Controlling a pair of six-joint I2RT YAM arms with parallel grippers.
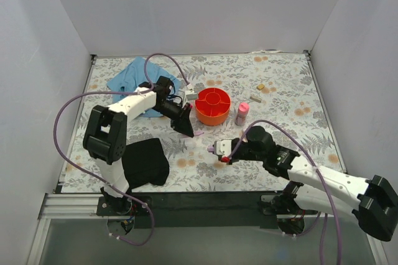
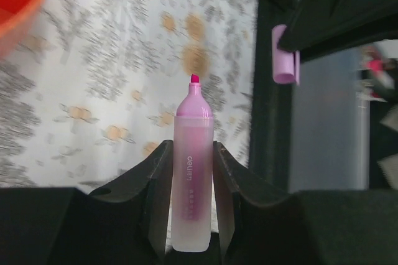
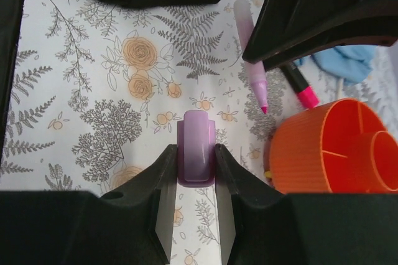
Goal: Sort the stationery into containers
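Note:
My left gripper [image 1: 186, 129] is shut on a pink highlighter [image 2: 193, 184], tip bare and pointing up in the left wrist view. Below and right of the orange divided container [image 1: 212, 115], my right gripper [image 1: 217, 149] is shut on a lilac cap [image 3: 196, 159]. The two held pieces are apart. A pink cylindrical item [image 1: 242, 113] stands right of the container, and a dark marker with a pink end [image 3: 306, 95] lies near the container in the right wrist view.
A blue cloth [image 1: 129, 82] lies at back left, a black cloth [image 1: 144, 165] at front left. Small blocks [image 1: 260, 87] lie at back right. The table's right side is mostly clear.

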